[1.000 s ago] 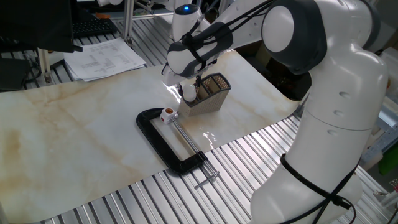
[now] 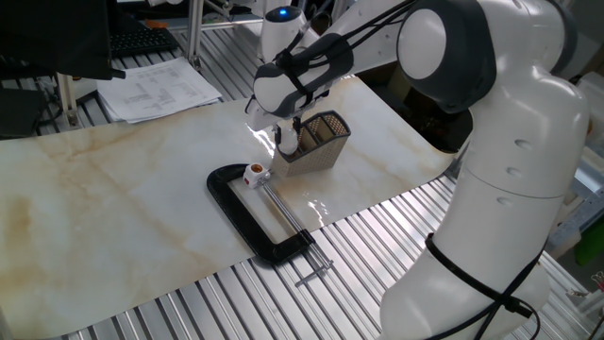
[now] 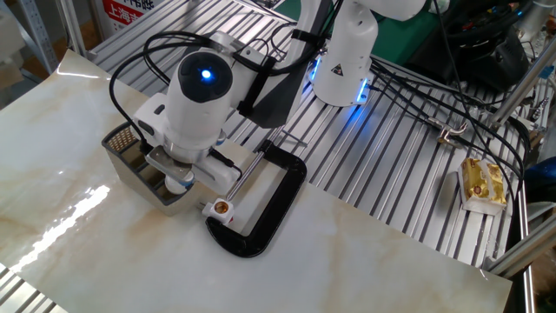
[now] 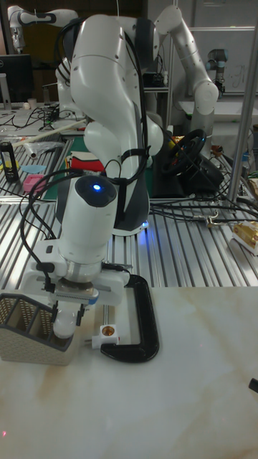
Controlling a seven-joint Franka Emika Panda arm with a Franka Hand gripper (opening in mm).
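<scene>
A smooth, rounded white object [image 4: 66,321] is at one end of a grey-beige divided basket [image 2: 313,159], partly inside it. My gripper [image 2: 287,135] points down over this end of the basket, its dark fingers on either side of the white object and apparently shut on it. In exterior view 2 the hand hides most of the grip, and only a bit of the white object [image 3: 179,185] shows below it. The object's lower part is hidden by the basket wall.
Close beside the basket lies a black C-clamp [image 2: 236,212] with a small white block [image 2: 256,174] at its screw end. Papers [image 2: 156,90] lie at the far left. The pale tabletop [image 2: 104,217] is otherwise mostly clear, with metal slats along its edge.
The gripper's fingers have drawn closer together around the white object over the last second. The arm, basket and clamp look unmoved.
</scene>
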